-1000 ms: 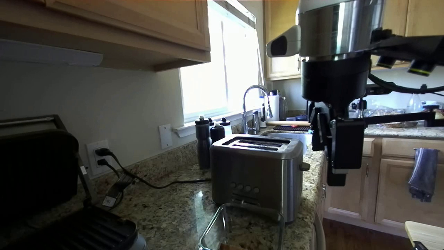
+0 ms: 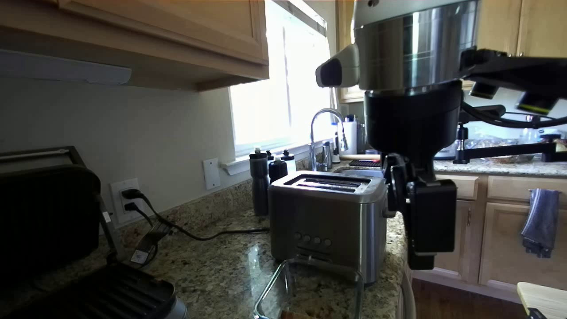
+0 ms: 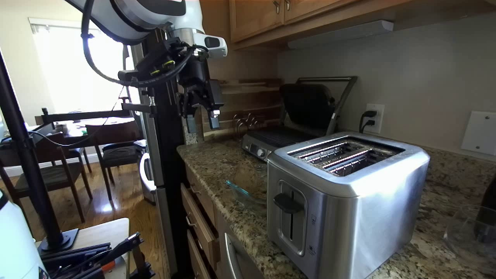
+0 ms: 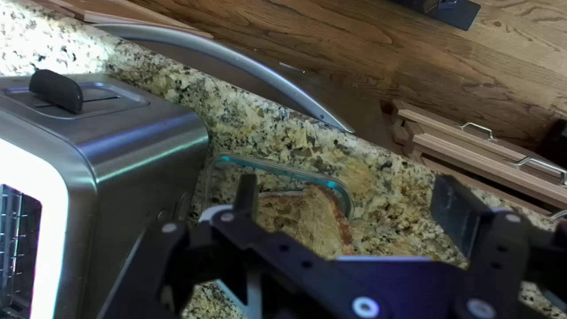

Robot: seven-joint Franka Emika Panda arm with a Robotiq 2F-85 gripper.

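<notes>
A slice of bread (image 4: 321, 220) with a brown crust lies in a clear glass container (image 4: 276, 169), partly covered by my gripper's frame in the wrist view. My gripper is open, its fingers wide apart with nothing between them, and the bread shows below and beyond the gap. In exterior view 2 the gripper (image 3: 203, 123) hangs well above the counter. Beside the container stands a silver toaster (image 3: 376, 218), slots facing up; those that show look empty. From exterior view 1, the glass container (image 2: 273, 282) sits in front of the toaster (image 2: 324, 228).
An open grill press (image 3: 283, 135) stands farther along the counter against the wall. Dark bottles (image 2: 259, 180) are behind the toaster, and a black cord (image 2: 196, 235) runs to the outlet. The counter's front edge is close to the container, with drawers (image 4: 478, 143) pulled out below.
In exterior view 1 my gripper has shifted left and somewhat lower in the picture, now covering part of the toaster's right side. Toaster and container have stayed put.
</notes>
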